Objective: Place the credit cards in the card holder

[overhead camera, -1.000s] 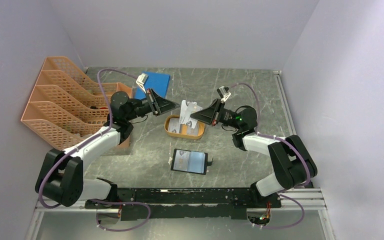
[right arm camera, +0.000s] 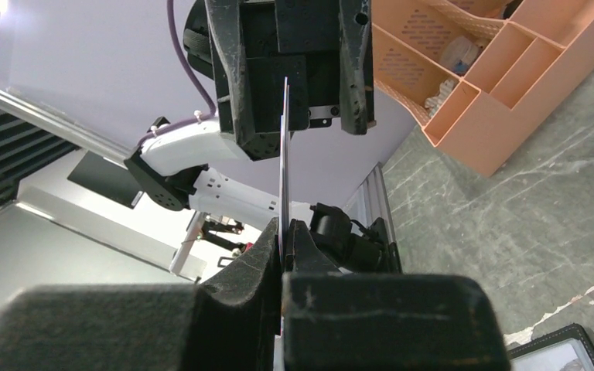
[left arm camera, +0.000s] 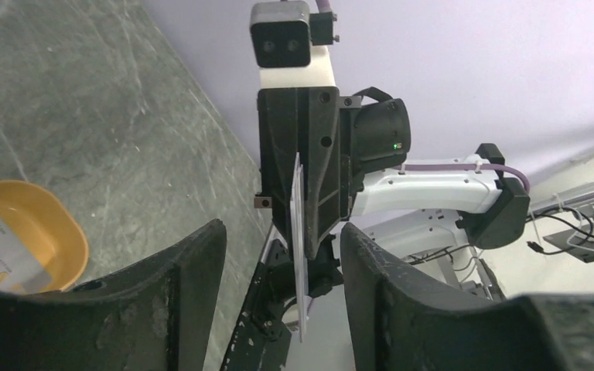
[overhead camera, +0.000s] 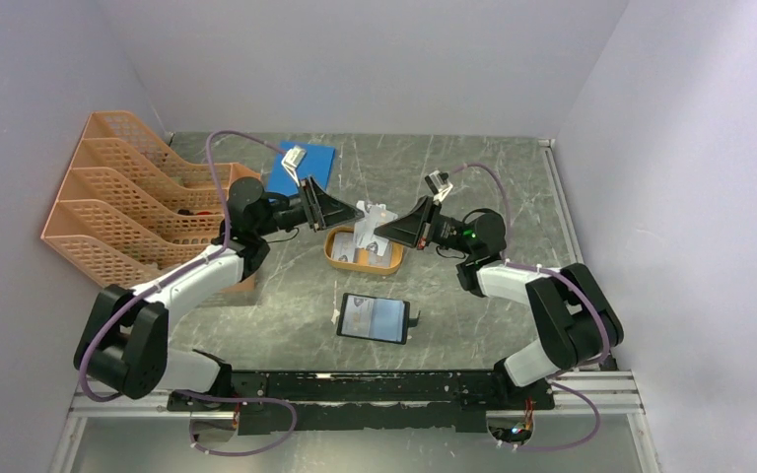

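Note:
My right gripper [overhead camera: 388,233] is shut on a white card [overhead camera: 367,233], held above the yellow tray [overhead camera: 336,258]. Seen edge-on in the right wrist view, the card [right arm camera: 284,162] rises from between the shut fingers. My left gripper faces it from the left with fingers [left arm camera: 209,255] apart; the card's edge [left arm camera: 299,247] shows in line with the gap. Whether the card reaches between those fingers is hard to tell. Other cards [overhead camera: 344,247] lie in the tray. The black card holder [overhead camera: 404,333] lies open nearer the front, a card [overhead camera: 358,313] in its left side.
An orange tiered organizer [overhead camera: 108,212] fills the table's left side. A blue sheet [overhead camera: 317,162] lies behind the left arm. The table [overhead camera: 453,335] is clear to the right of the holder.
My left gripper has moved right, towards the card, and its fingertips now appear at the card's left edge. The right gripper with the card has hardly moved.

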